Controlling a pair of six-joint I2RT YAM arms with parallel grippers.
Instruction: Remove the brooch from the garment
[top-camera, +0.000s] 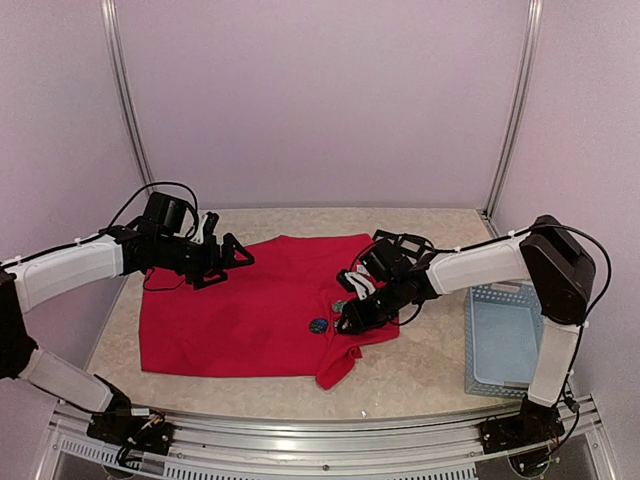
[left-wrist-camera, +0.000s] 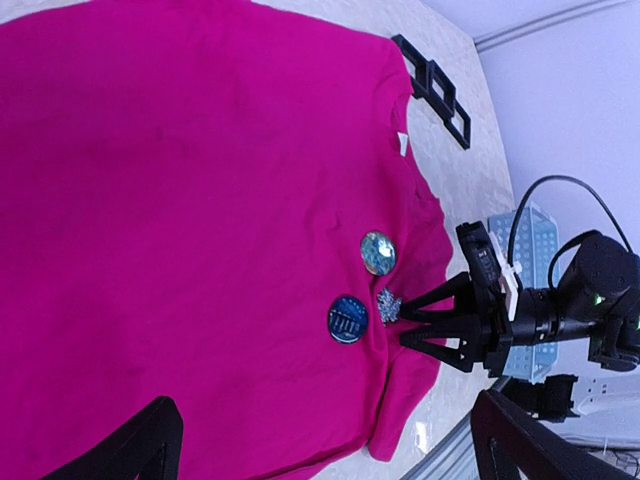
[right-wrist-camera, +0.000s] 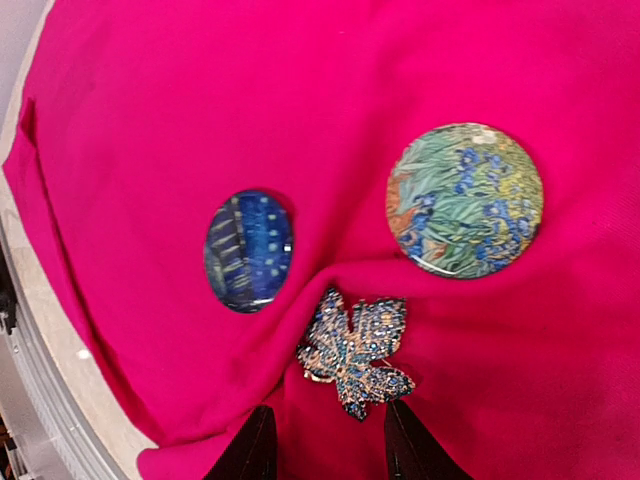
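Observation:
The red garment lies spread on the table with three brooches: a butterfly of glittery beads, a round painted one and a dark blue oval. My right gripper is low on the garment just below the butterfly; in the left wrist view it grips near that brooch, though what lies between its fingers is unclear, apparently fabric. A raised fold runs past the butterfly. My left gripper hangs open over the garment's left part; its fingers show at the lower corners of the left wrist view.
A light blue perforated basket stands at the right of the table. A black frame-like object lies beside the garment's upper right edge. Bare table shows along the front and back.

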